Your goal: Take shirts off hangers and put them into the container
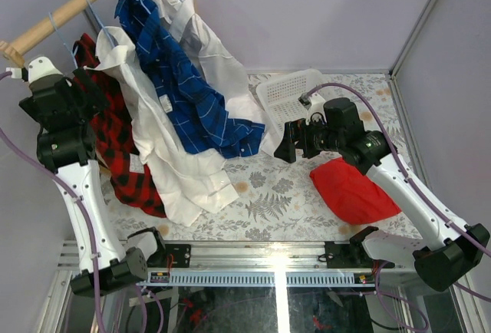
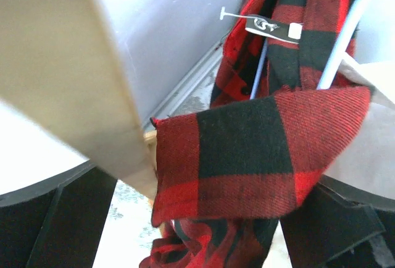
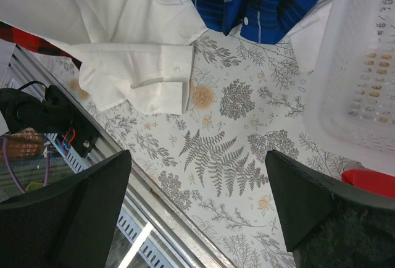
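Observation:
A red and black checked shirt hangs from a blue hanger at the left end of the wooden rail. The left gripper stands open at this shirt's upper part; in the left wrist view the checked cloth lies between its spread fingers, not gripped. Part of the blue hanger shows at the upper right there. Over the table, well away from the shirts, my right gripper is open and empty.
Beside the checked shirt hang a white shirt, a blue checked shirt and another white one. A white basket stands at the back, a red cloth lies on the right. Patterned table is clear mid-front.

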